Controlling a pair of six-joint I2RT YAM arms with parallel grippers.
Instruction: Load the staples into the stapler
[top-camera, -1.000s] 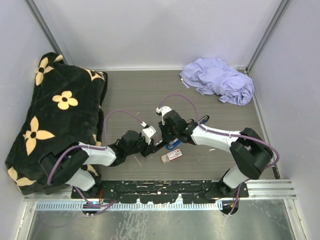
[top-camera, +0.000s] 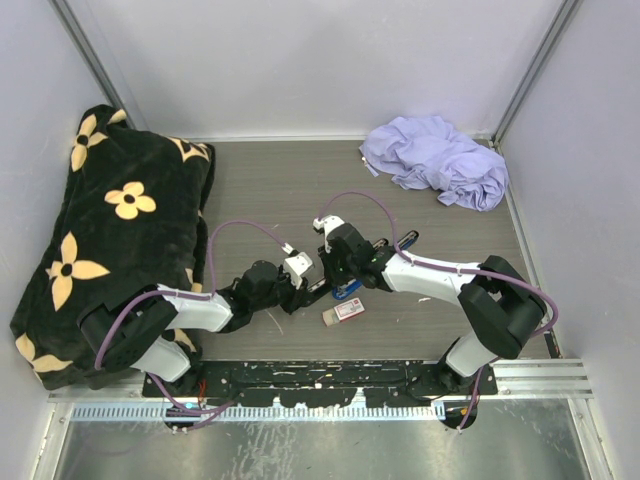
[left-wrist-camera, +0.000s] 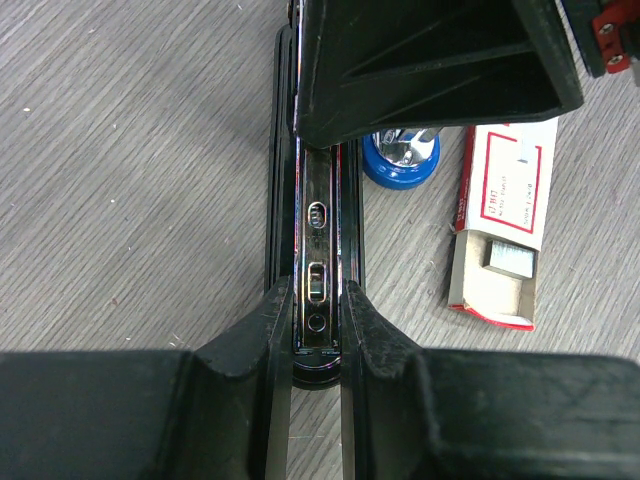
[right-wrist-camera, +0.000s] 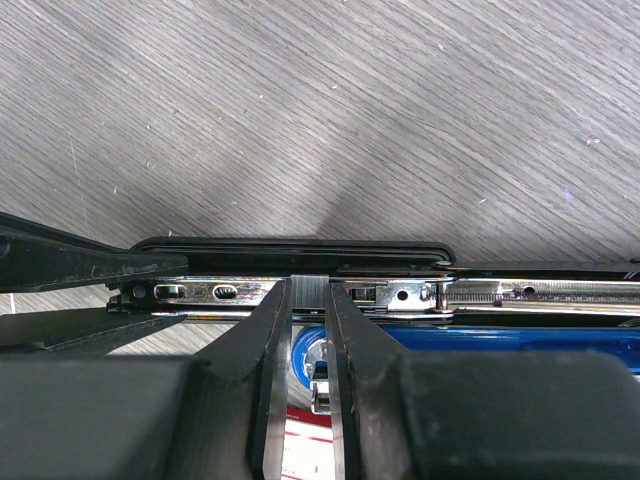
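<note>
An opened black stapler (right-wrist-camera: 380, 248) lies on the table, its metal magazine (left-wrist-camera: 316, 230) exposed. My left gripper is shut on the stapler's front end. My right gripper is shut on a short grey strip of staples at the magazine, between the fingertips. A staple box (left-wrist-camera: 500, 200) stands partly open beside it, with staples in its tray. A blue-handled tool (right-wrist-camera: 500, 345) lies along the stapler.
The dark flowered cushion (top-camera: 110, 260) fills the left side. A lilac cloth (top-camera: 435, 160) lies at the back right. The table's back middle (top-camera: 280, 180) is clear.
My right gripper has shifted very slightly in the top view; otherwise nothing visible differs.
</note>
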